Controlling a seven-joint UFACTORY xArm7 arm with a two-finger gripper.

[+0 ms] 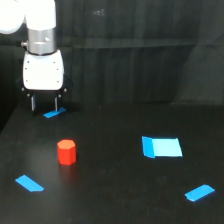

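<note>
At the upper left my gripper hangs from a white arm, its two dark fingers apart and nothing visible between them. A small red block stands on the black table, nearer the camera than the gripper and slightly to its right. The gripper and the block are clear of each other.
Blue strips lie by the gripper, at the front left and at the front right. Right of centre is a pale blue flat patch with a darker blue left edge. Much of the table between is bare.
</note>
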